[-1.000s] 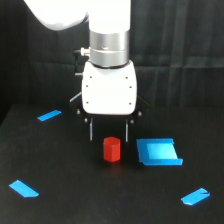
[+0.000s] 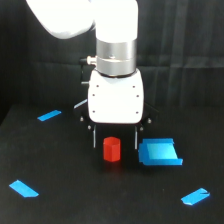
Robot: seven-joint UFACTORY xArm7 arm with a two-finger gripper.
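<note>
A small red block [image 2: 112,149] stands on the black table, near the middle of the view. My white gripper [image 2: 115,146] points down over it, open. Its two thin fingers [image 2: 95,138] appear to the left and right of the block, with a gap on each side. From this single angle I cannot tell whether the fingertips are level with the block or behind it.
Right of the block lies a blue-bordered square [image 2: 158,160] with a lighter blue middle. Blue tape strips mark the table at the back left [image 2: 50,115], front left [image 2: 23,188] and front right [image 2: 195,197]. Elsewhere the dark surface looks clear.
My gripper has come lower and shifted slightly right, its fingers now flanking the block in the view. The block and the blue square have not moved.
</note>
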